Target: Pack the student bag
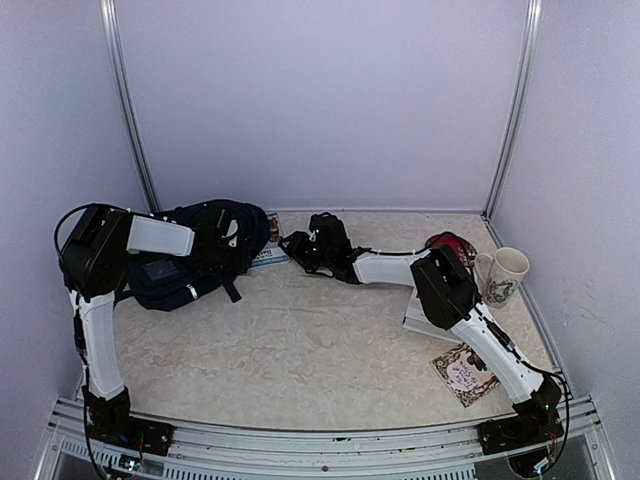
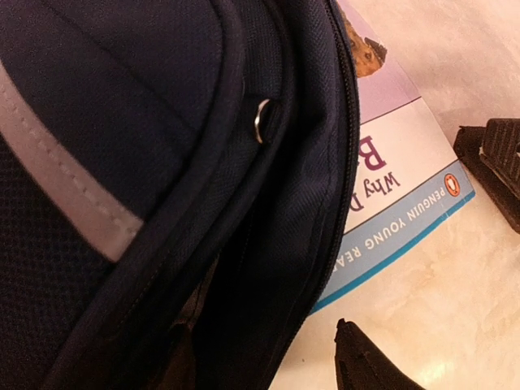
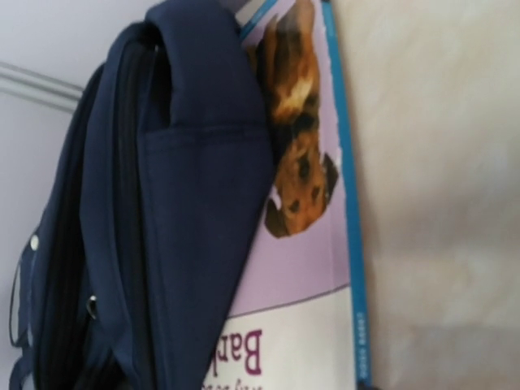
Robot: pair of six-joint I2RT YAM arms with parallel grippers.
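Note:
The navy backpack [image 1: 175, 285] lies at the back left, its zipped edge over a children's book with a dog on the cover [image 2: 390, 195]. My left gripper [image 1: 230, 250] is over the bag's right part; in its wrist view the fingers at the bottom edge stand apart at the bag's edge, part open. My right gripper [image 1: 295, 250] is just right of the book, its fingertips near the book's spine; in the left wrist view one dark finger [image 2: 504, 162] shows at the right. Whether it holds anything is hidden.
At the right are a red round item [image 1: 450, 241], a mug [image 1: 505, 275], a white box or book stack [image 1: 420, 320] and a patterned booklet [image 1: 460, 375]. The middle and front of the table are clear.

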